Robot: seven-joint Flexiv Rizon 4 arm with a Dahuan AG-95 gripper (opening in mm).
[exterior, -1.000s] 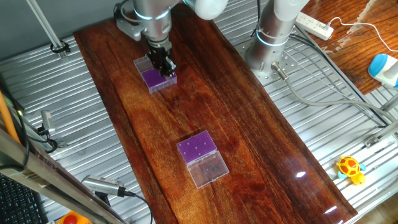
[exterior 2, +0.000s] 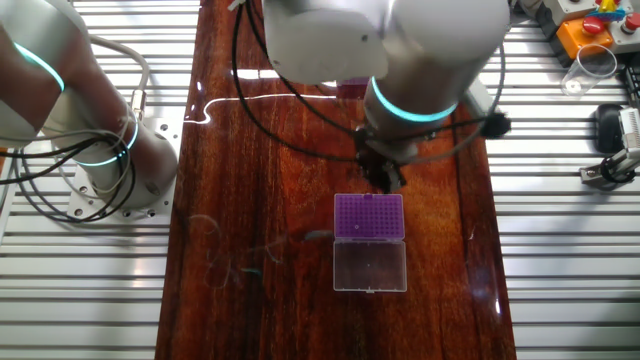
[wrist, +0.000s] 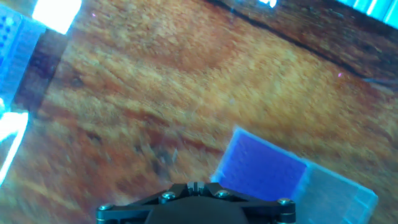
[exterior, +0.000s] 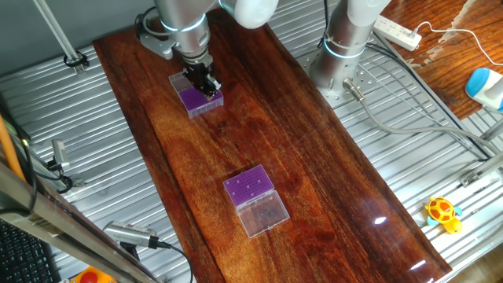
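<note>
Two open boxes with purple perforated racks and clear lids lie on the brown wooden board. In exterior view 1, one rack box is at the far end and the other rack box near the middle. My gripper appears over the far box's purple part; whether it touches is unclear. Exterior view 2 has the gripper at the edge of that purple rack, its clear lid lying open. At the bottom of the wrist view, the gripper looks shut, nothing visible between its fingers, with the purple rack to its right.
The wooden board is bare around both boxes. The robot's base stands beside the board's right edge in exterior view 1. A toy turtle lies off the board at the right. A small camera device sits off its left side.
Since about a second ago, the arm's wrist has shifted slightly left and down in exterior view 1, still over the far box. Little differs from a second ago. Both boxes stayed put.
</note>
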